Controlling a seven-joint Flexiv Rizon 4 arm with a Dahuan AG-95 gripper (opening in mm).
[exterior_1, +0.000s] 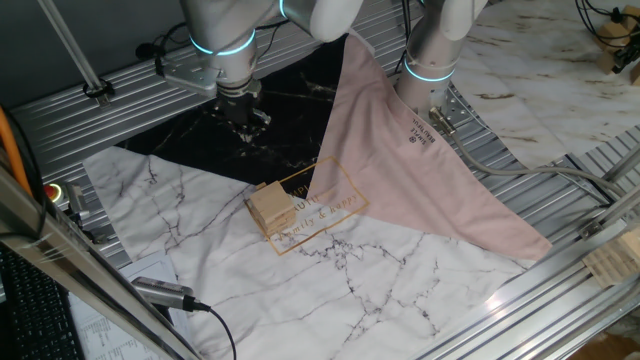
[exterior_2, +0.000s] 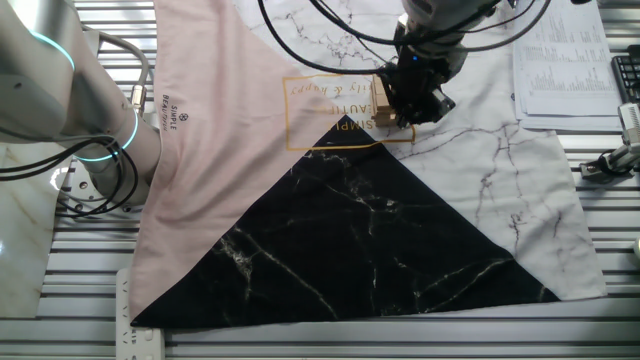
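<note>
Light wooden blocks (exterior_1: 268, 208) sit close together on the cloth, by the gold-printed frame near its middle. In exterior view 1 my gripper (exterior_1: 254, 130) hangs above the black part of the cloth, up and left of the blocks and apart from them. From the opposite side, in exterior view 2, the gripper (exterior_2: 428, 108) covers most of the wooden blocks (exterior_2: 381, 100), leaving only an edge in sight. Its fingers are dark and small, so their spacing is unclear. No held object shows at the fingertips.
The cloth (exterior_1: 400, 275) has white marble, black and pink areas, mostly bare. The arm's base (exterior_1: 428, 85) stands at its pink edge. A metal post, a cabled device (exterior_1: 165, 293) and a keyboard (exterior_1: 38, 315) occupy the near left. Loose cables hang around the arm.
</note>
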